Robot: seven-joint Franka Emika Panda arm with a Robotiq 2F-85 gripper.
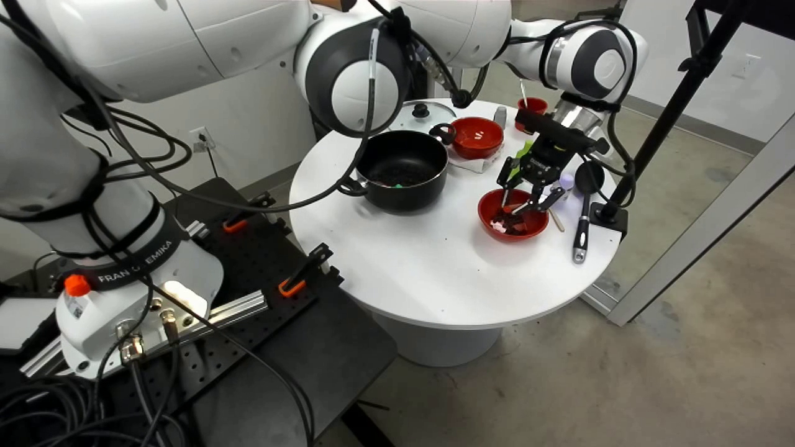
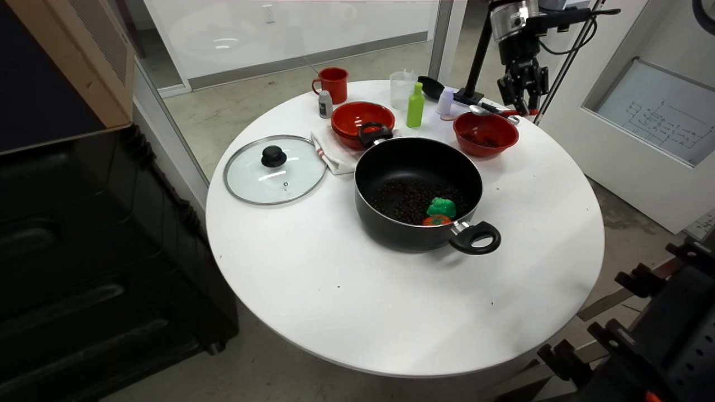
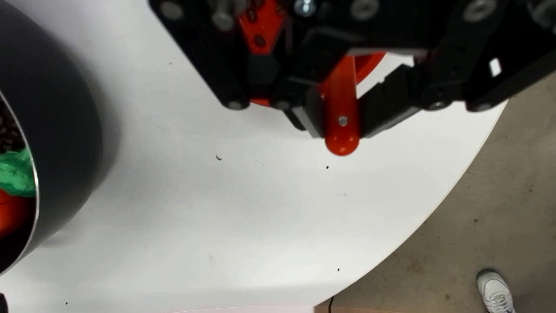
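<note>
My gripper is shut on the red handle (image 3: 342,99) of a spoon, its rounded end sticking out past the pads. In exterior view 2 the silver spoon head (image 2: 478,110) shows by the rim of the red bowl (image 2: 496,144) on the table's right side; whether it touches the rim I cannot tell. Dark beans (image 2: 480,139) lie in that bowl. From exterior view 1 my gripper (image 1: 515,205) appears over the same bowl (image 1: 514,234), fingers hiding part of its inside. A black pot (image 2: 402,238) holds dark beans, a green piece (image 2: 442,207) and an orange-red piece (image 2: 437,220).
Behind the pot stand another red bowl (image 2: 355,117), a green bottle (image 2: 415,106) and a red mug (image 2: 333,85). A glass lid (image 2: 254,177) lies to its left. A black ladle (image 1: 585,216) lies near the table's edge. The table's front (image 2: 375,315) is clear.
</note>
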